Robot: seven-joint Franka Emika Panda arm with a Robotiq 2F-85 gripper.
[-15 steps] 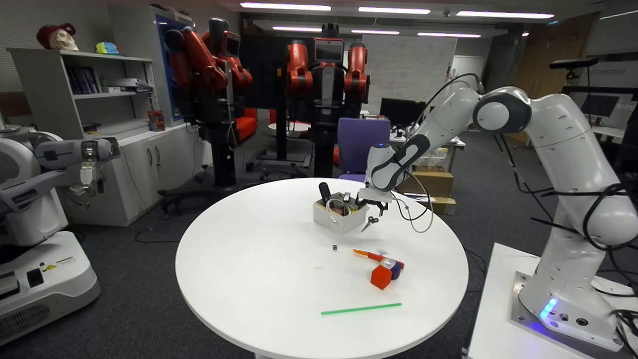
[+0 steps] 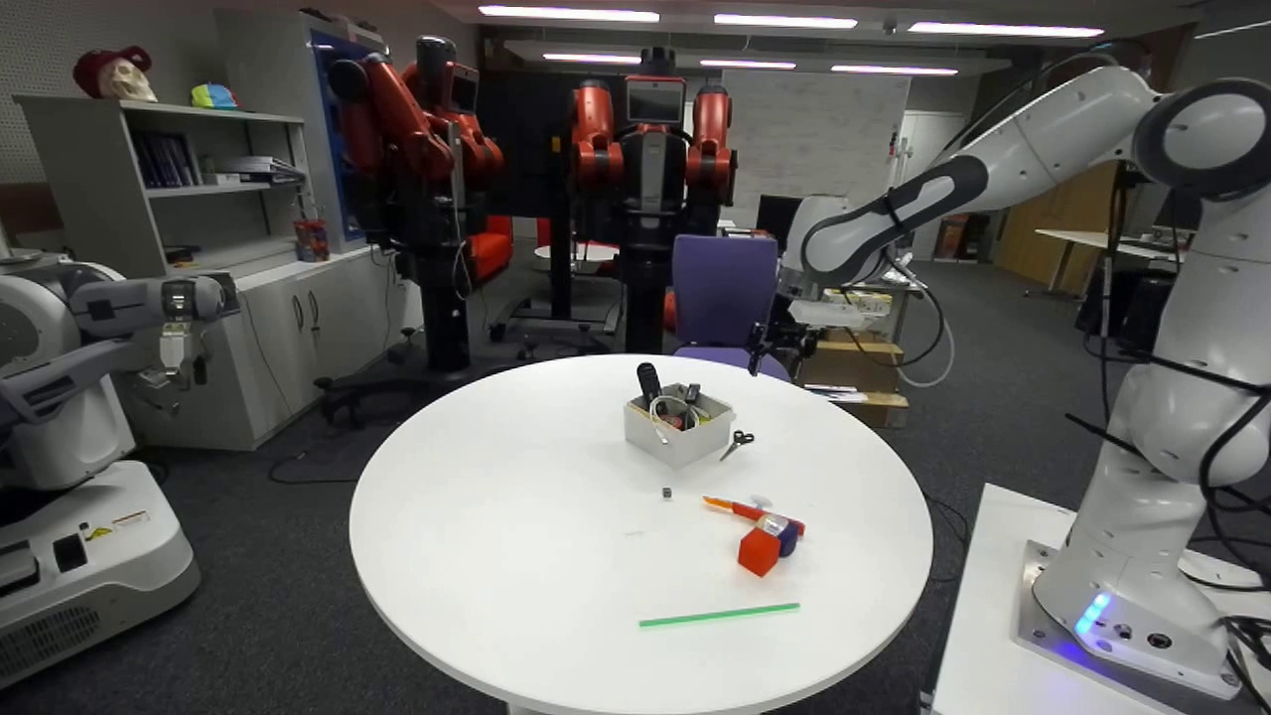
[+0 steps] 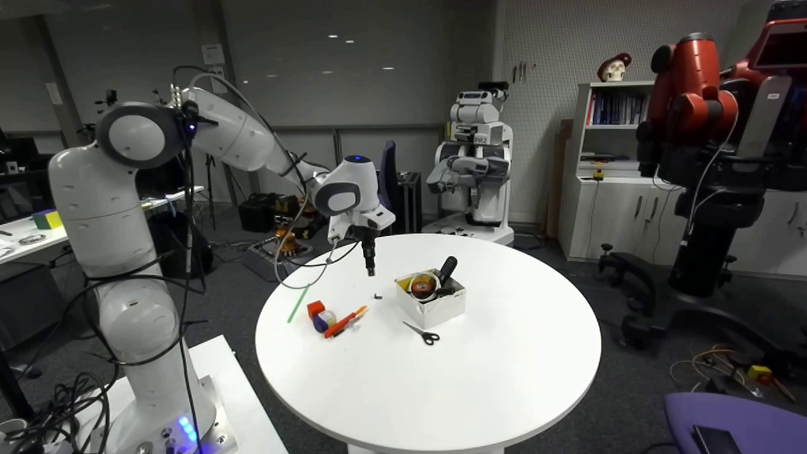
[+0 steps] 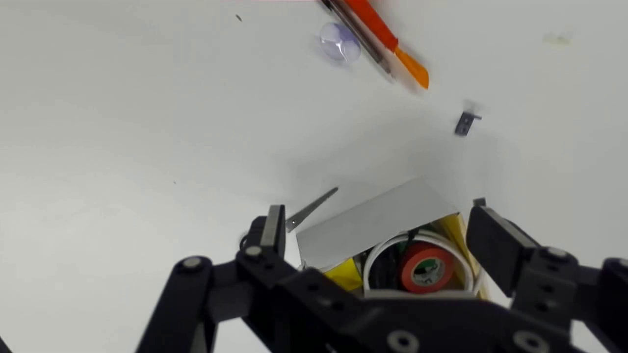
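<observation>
My gripper stands open in the wrist view, its two dark fingers far apart with nothing held. Beyond them lies the light grey box point(image 4: 377, 226), holding a red tape roll point(image 4: 427, 268) and a white ring. In exterior view 1 the gripper point(image 2: 782, 344) is raised above the far right side of the table, clear of the box point(image 2: 669, 443). Scissors point(image 4: 312, 209) lie beside the box, their handles partly hidden by a finger. A small dark block point(image 4: 464, 123) sits apart on the table.
An orange-red knife point(image 2: 739, 508), a red cube point(image 2: 759, 550) and a dark roll point(image 2: 787, 532) are clustered on the white round table point(image 2: 500, 512). A green stick point(image 2: 720, 615) lies near its front edge. The table's left half is clear.
In exterior view 1 the arm has risen from low beside the box and shifted right, away from it. The objects on the table look unmoved.
</observation>
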